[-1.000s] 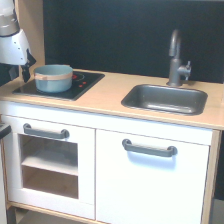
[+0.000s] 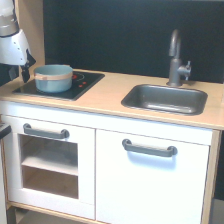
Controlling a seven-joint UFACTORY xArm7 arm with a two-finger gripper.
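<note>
A white robot arm with a dark gripper is at the left edge, just left of a teal pot with a pale brown rim. The pot sits on the black cooktop. The gripper is small and partly cut off; I cannot tell whether it is open or shut, or whether it touches the pot.
A steel sink with a grey faucet is on the right of the wooden counter. Below are two white doors with grey handles, the left one with an opening showing a shelf. A dark back panel stands behind.
</note>
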